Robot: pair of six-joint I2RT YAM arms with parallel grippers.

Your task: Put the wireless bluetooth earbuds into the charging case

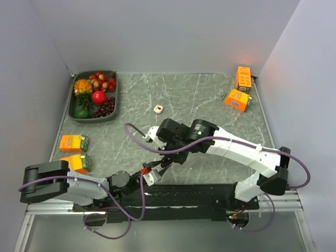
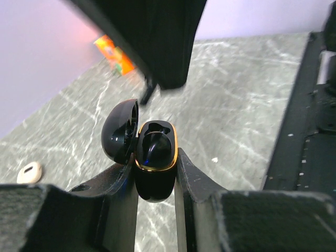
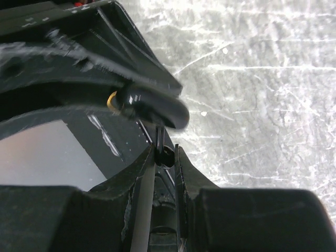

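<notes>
In the left wrist view, the black charging case (image 2: 118,131) has its lid raised and an orange-rimmed body (image 2: 155,165), held between my shut left gripper's fingertips (image 2: 152,178); my right gripper's dark body hangs just above it. In the right wrist view, my right gripper is shut on a small black earbud, its stem upright, just below the blurred case (image 3: 155,107) as seen there. In the top view both grippers meet near the table's front edge, and the small parts between them are mostly hidden.
A white oval object (image 1: 158,109) lies on the open middle of the table (image 1: 189,94). A fruit tray (image 1: 73,100) stands back left; orange boxes (image 1: 74,142) sit at the left and more (image 1: 237,100) at the back right. Side and back walls bound the table.
</notes>
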